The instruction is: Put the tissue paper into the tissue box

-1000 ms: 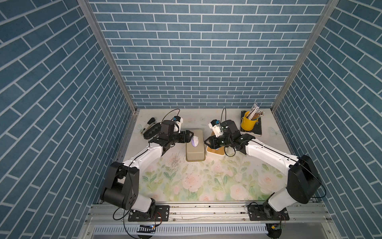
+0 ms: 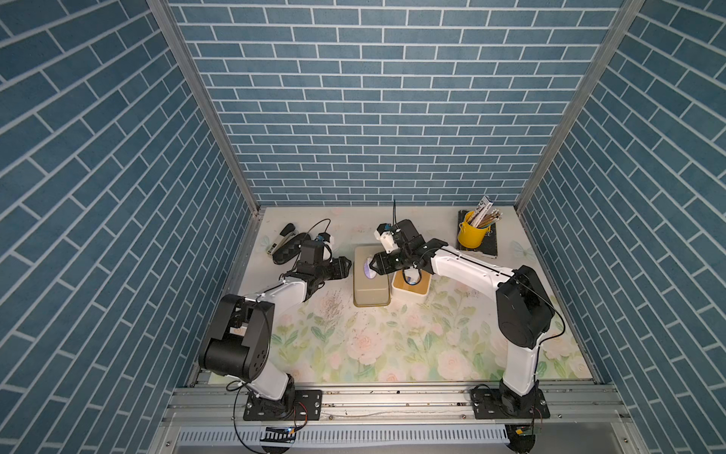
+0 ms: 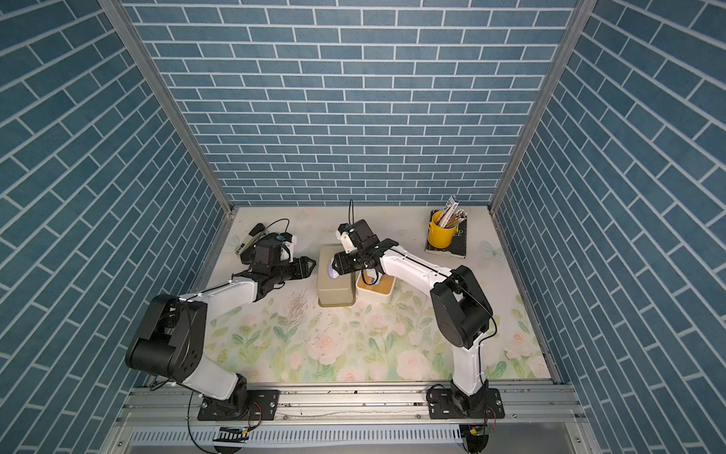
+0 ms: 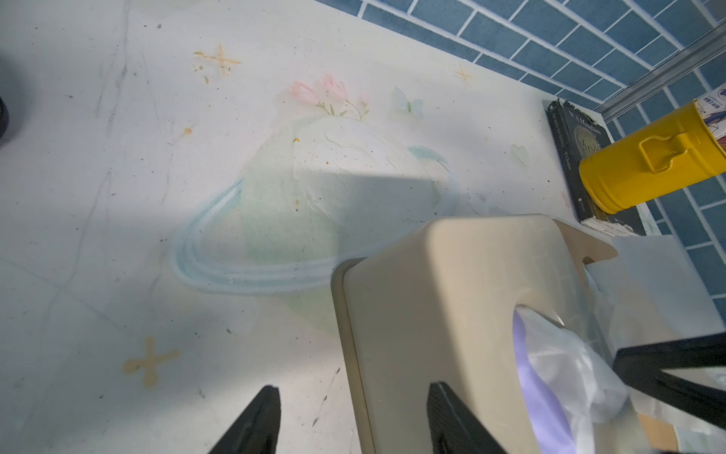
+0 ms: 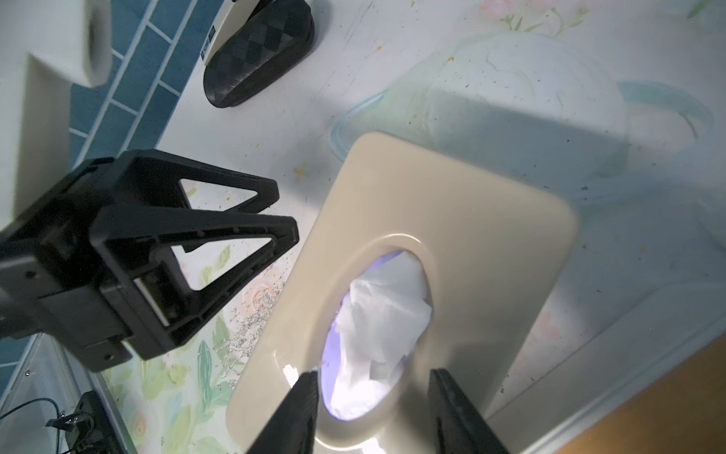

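The beige tissue box (image 5: pixel 484 234) has white tissue (image 5: pixel 382 310) bunched in its oval opening, over a purple lining. My right gripper is over the box at that opening, fingers apart, nothing visible between them. My left gripper is just left of the box, also open with an empty gap between its fingers. An orange-lined tray (image 2: pixel 416 287) to the right of the box holds more white material, partly hidden under the right arm.
A yellow cup (image 2: pixel 470 234) of sticks stands on a black book at the back right. A dark case (image 5: pixel 257 56) and other items lie at the back left. The front of the table is clear.
My right gripper has moved left from beside the box to over its opening. My left gripper has drawn back to the left, away from the opening.
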